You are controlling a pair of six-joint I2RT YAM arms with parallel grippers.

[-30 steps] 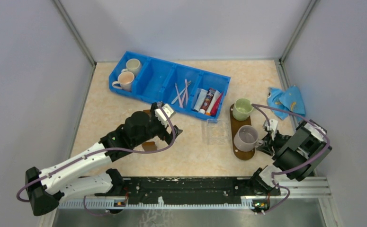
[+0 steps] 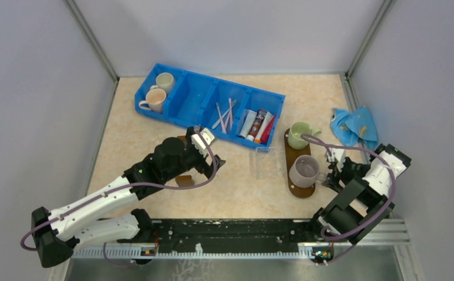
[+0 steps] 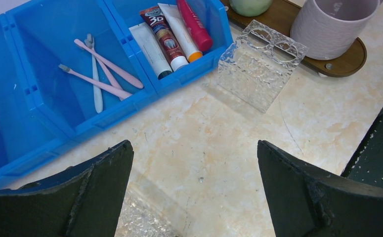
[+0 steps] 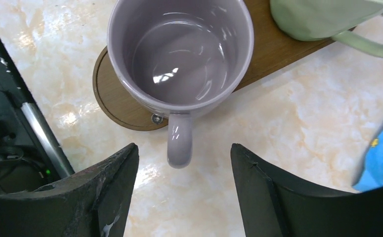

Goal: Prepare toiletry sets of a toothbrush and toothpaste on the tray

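Note:
On the brown wooden tray (image 2: 292, 155) stand a purple-grey mug (image 4: 179, 64) and a green mug (image 2: 297, 133), both upright. My right gripper is open, its fingers apart on either side of the purple mug's handle and back from it, holding nothing. Several toothbrushes (image 3: 111, 74) lie in one compartment of the blue bin (image 2: 192, 96). Beside them, another compartment holds several toothpaste tubes (image 3: 167, 37), one red. My left gripper is open and empty over bare tabletop, left of the tray and in front of the bin.
Between the bin and the tray stands a clear acrylic holder (image 3: 258, 64) with round holes. Two more mugs (image 2: 156, 99) sit in the bin's left end. A blue cloth (image 2: 354, 124) lies at the right wall. The tabletop's front middle is clear.
The right gripper has drawn back from the purple mug's handle. The mug stays in place on the tray. My left arm is still.

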